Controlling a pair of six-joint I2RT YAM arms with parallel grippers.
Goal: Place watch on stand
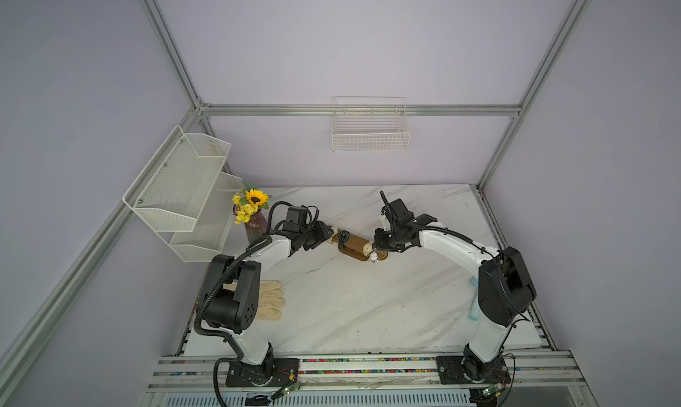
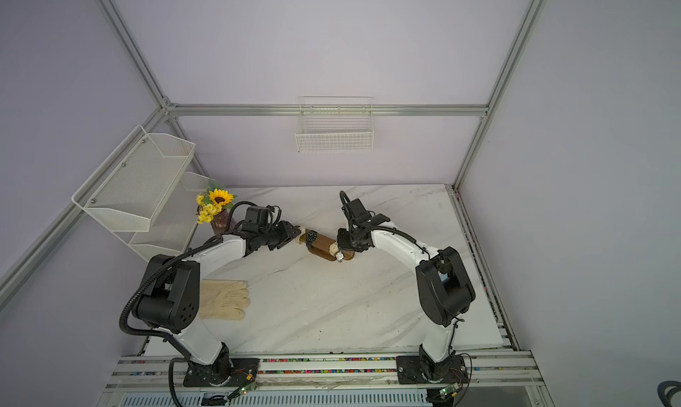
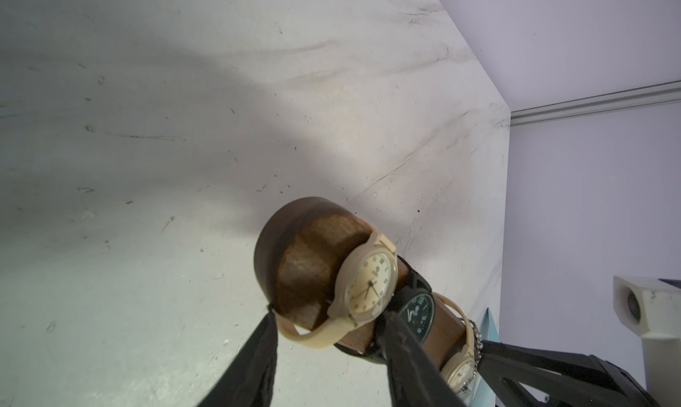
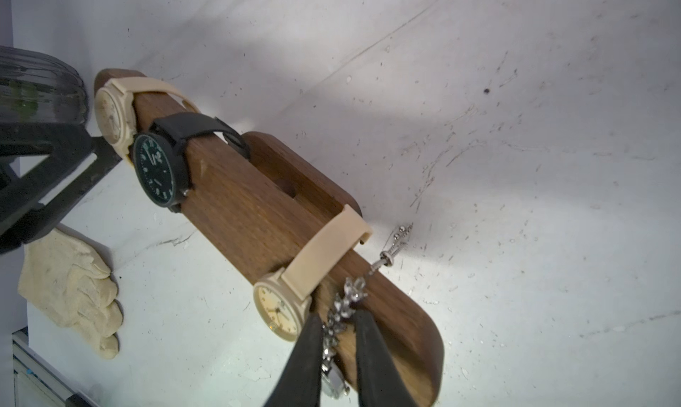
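Note:
A long wooden watch stand (image 4: 241,201) lies across the middle of the table, carrying a beige watch (image 3: 366,279) at its left end, a black watch (image 4: 157,167), a second beige watch (image 4: 278,306) and a silver metal watch (image 4: 332,378) at its right end. My left gripper is at the left end beside the first beige watch; its fingertips flank that watch's strap, and whether they grip it is hard to tell. My right gripper is over the silver watch's band at the right end, fingertips close together around the band; its exact opening is unclear.
A vase of sunflowers (image 1: 255,222) stands at back left beside white mesh shelves (image 1: 181,187). A beige glove (image 2: 225,297) lies front left, a light-blue item (image 1: 474,300) at the right edge, partly behind the right arm. The table front middle is clear.

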